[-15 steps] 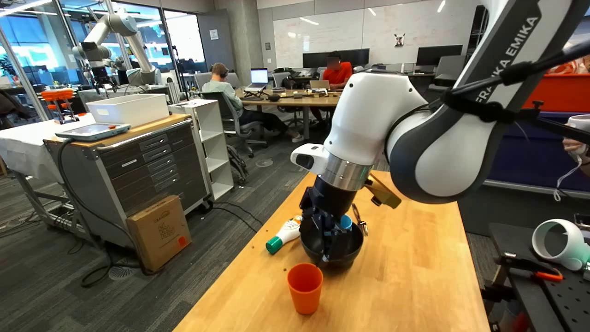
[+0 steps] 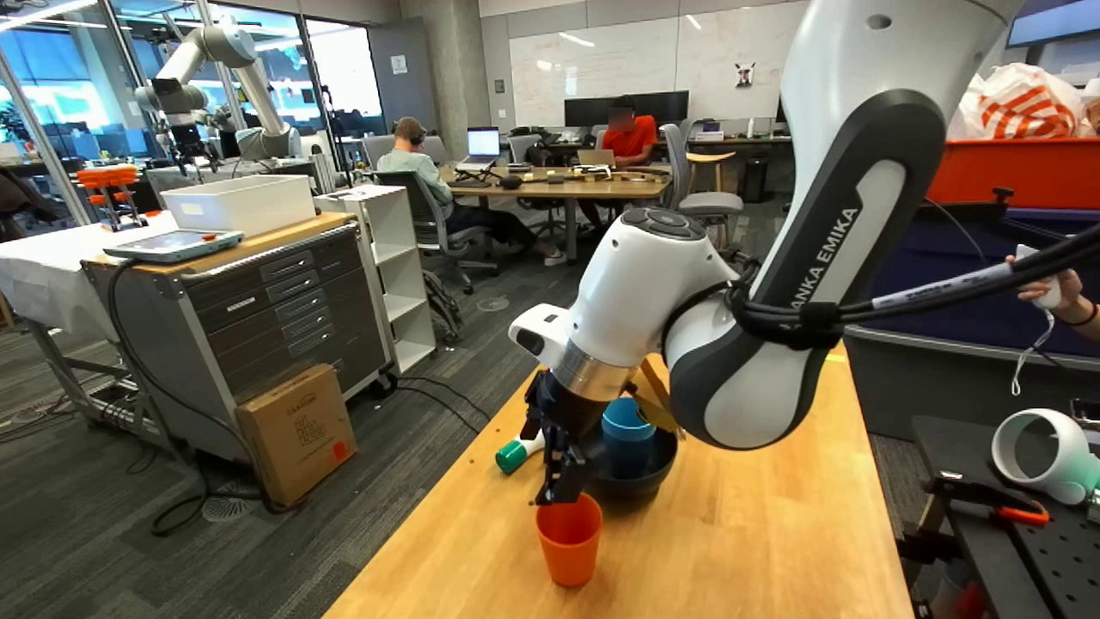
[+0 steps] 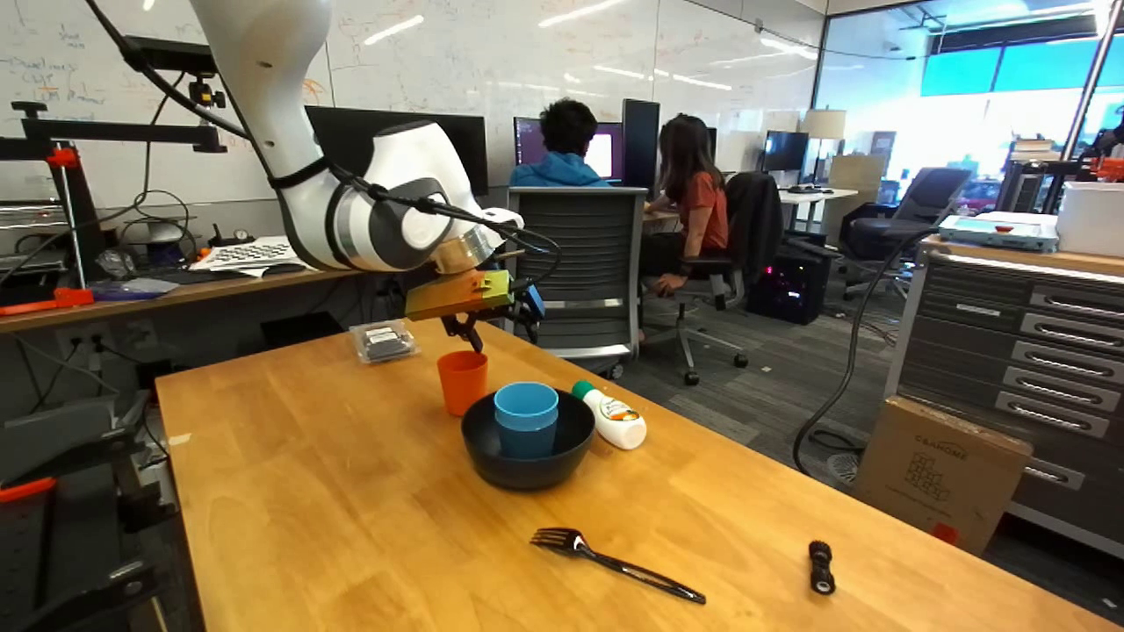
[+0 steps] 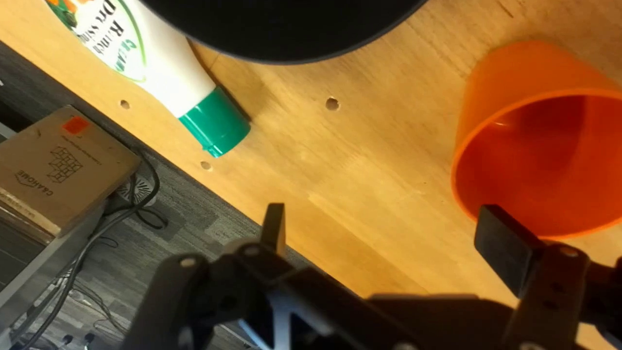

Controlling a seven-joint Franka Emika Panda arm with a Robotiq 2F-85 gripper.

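Note:
My gripper is open, with nothing between its fingers. In the wrist view its right finger (image 4: pixel 506 248) overlaps the near rim of an orange cup (image 4: pixel 525 76), while the left finger is off to the side over the table's edge. The orange cup (image 3: pixel 461 384) stands upright on the wooden table, and the gripper hangs just above it in both exterior views. Beside it is a black bowl (image 3: pixel 495 463), in which blue cups (image 3: pixel 527 421) stand one inside another. A white dressing bottle with a green cap (image 4: pixel 215 122) lies on its side next to the bowl.
A black fork (image 3: pixel 616 563) and a small black flashlight (image 3: pixel 821 569) lie on the table past the bowl. A clear package (image 3: pixel 384 341) sits at the table's far end. One long edge of the table runs close to the bottle.
From above the black bowl, my gripper has moved over to the orange cup. The blue cups now show in the bowl where the gripper covered them. Cup, bowl and bottle have not moved.

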